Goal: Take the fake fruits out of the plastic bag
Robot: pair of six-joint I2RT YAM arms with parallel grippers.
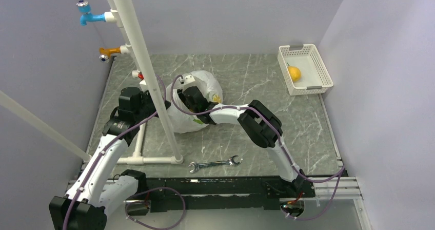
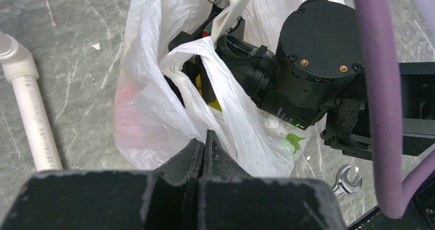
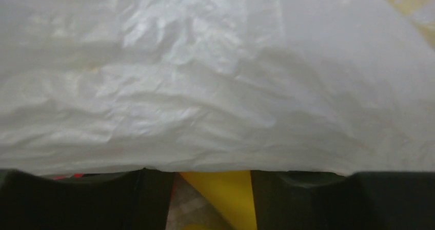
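Note:
The white plastic bag [image 1: 184,120] lies on the grey table, bulging with contents. Its folds draw together at the tips of my left gripper, which is shut on the thin plastic at the near left of the opening. My right gripper reaches inside the bag with its fingers apart. A yellow fake fruit [image 3: 233,191] shows in the gap between them; no firm hold on it is visible. Through the plastic, something reddish [image 2: 128,112] shows at the bag's left side. A bag flap covers most of the right wrist view.
The white basket [image 1: 320,68] at the back right holds a yellow fruit [image 1: 294,73]. A wrench [image 1: 215,164] lies near the front edge. White pipes [image 1: 146,60] stand in front of the left arm. Table between bag and basket is clear.

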